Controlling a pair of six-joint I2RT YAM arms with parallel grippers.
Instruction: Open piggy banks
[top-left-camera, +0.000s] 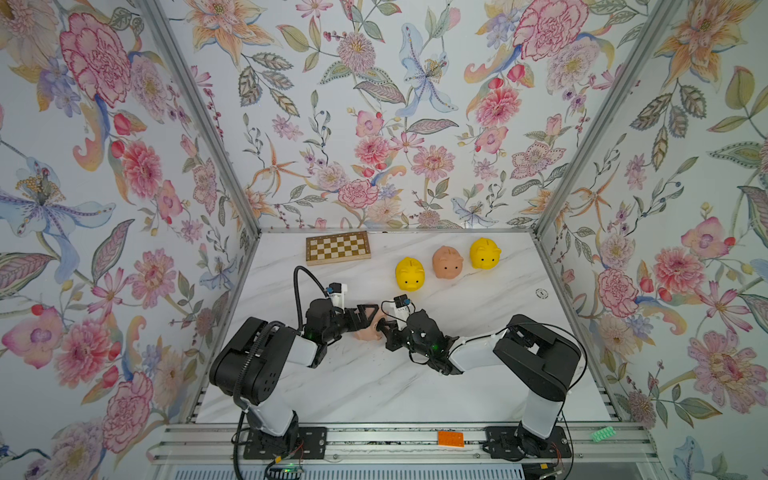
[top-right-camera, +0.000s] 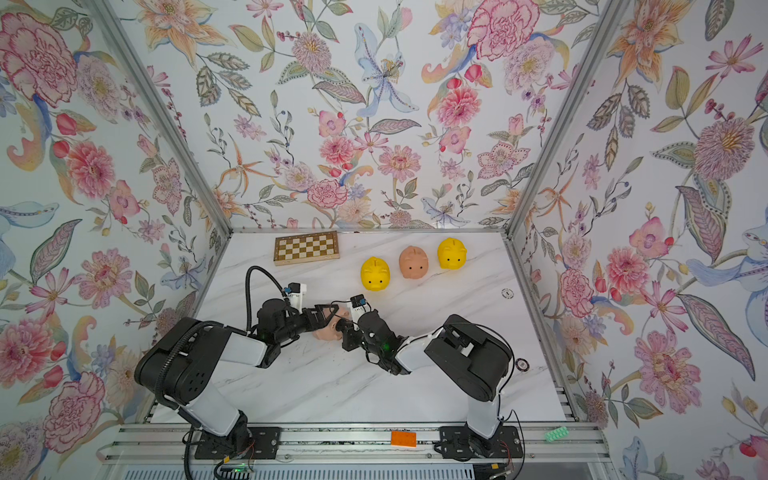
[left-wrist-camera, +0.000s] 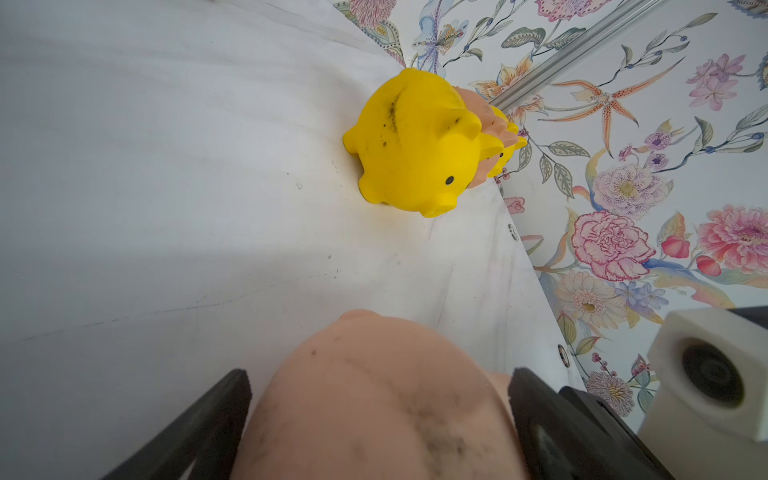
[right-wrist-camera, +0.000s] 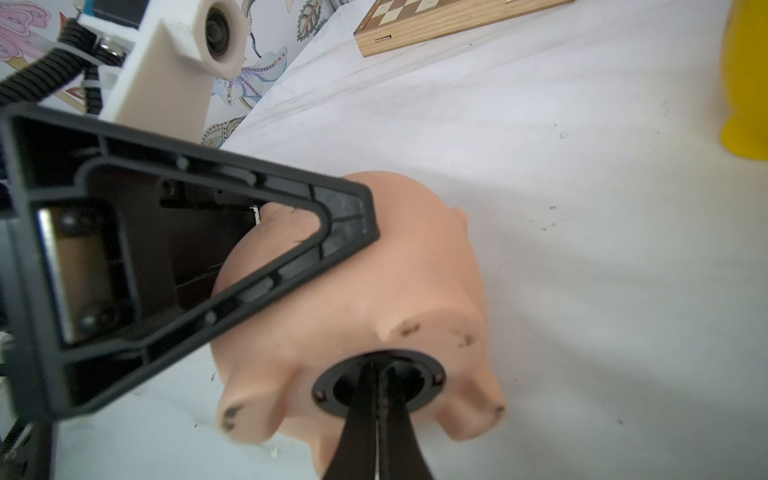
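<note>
A pink piggy bank (right-wrist-camera: 416, 240) lies between the widely spread fingers of my left gripper, which stands open around it. In the right wrist view its underside with stubby legs faces my right gripper. A round black ring (right-wrist-camera: 324, 392) is set into that underside. My right gripper is shut, its tips right at the dark middle of the ring; how deep they reach is hidden. Both grippers face each other across the bank in the top left view.
Behind stand a yellow piggy bank (top-left-camera: 410, 274), a pink one (top-left-camera: 447, 261) and another yellow one (top-left-camera: 484, 253). A chessboard box (top-left-camera: 338, 248) lies at the back left. The white table (top-left-camera: 368, 388) is clear in front.
</note>
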